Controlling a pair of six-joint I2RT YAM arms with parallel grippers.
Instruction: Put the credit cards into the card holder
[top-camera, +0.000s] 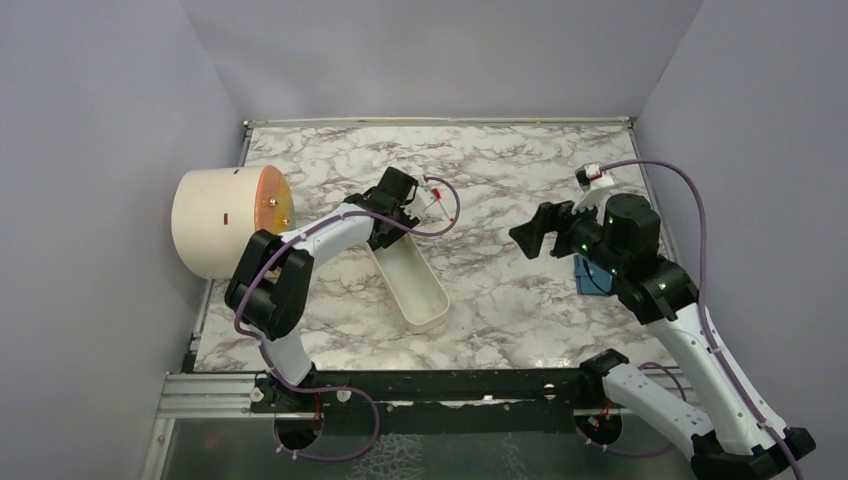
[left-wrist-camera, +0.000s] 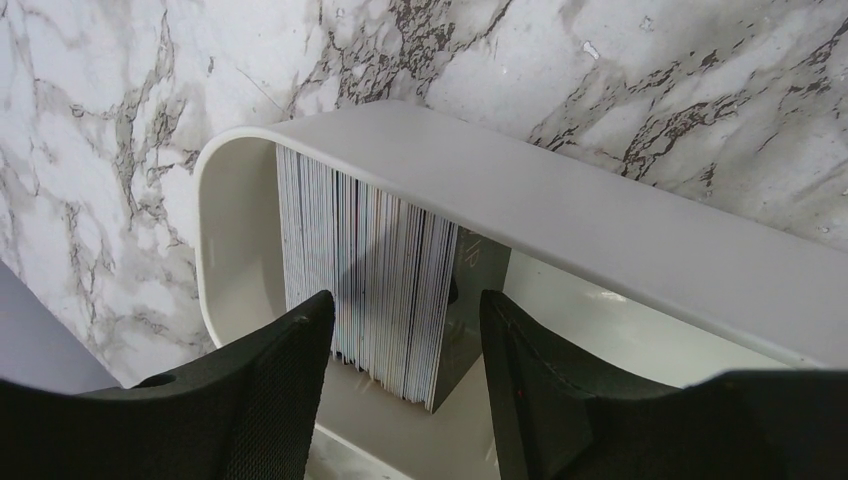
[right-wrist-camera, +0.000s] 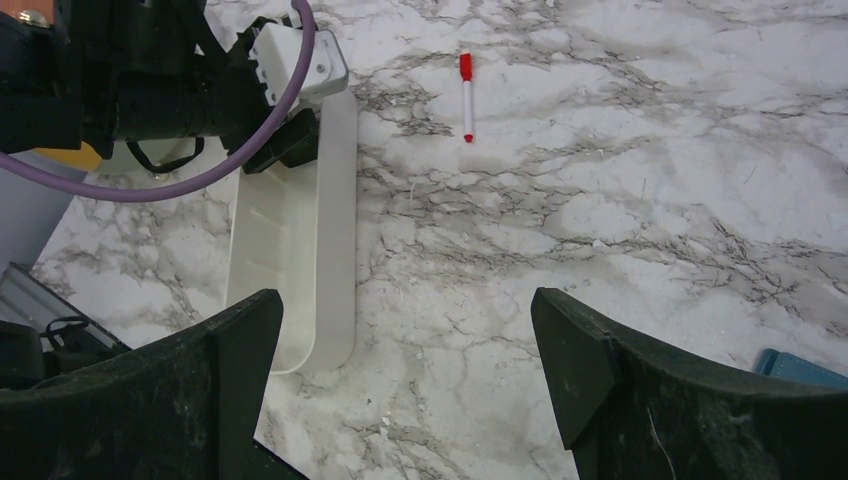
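Observation:
A long white tray (top-camera: 420, 300) lies on the marble table. In the left wrist view a tight stack of credit cards (left-wrist-camera: 380, 280) fills one end of it, the last card showing its dark face. My left gripper is over that end, part open, fingertips either side of the last cards. My right gripper (top-camera: 540, 225) hangs open and empty above the table at the right. A blue object (top-camera: 592, 280), possibly the card holder, is partly hidden under the right arm.
A red-and-white marker (right-wrist-camera: 467, 100) lies behind the tray. A large cream cylinder (top-camera: 215, 222) stands at the left. Walls close in the sides and back. The table between the tray and the blue object is clear.

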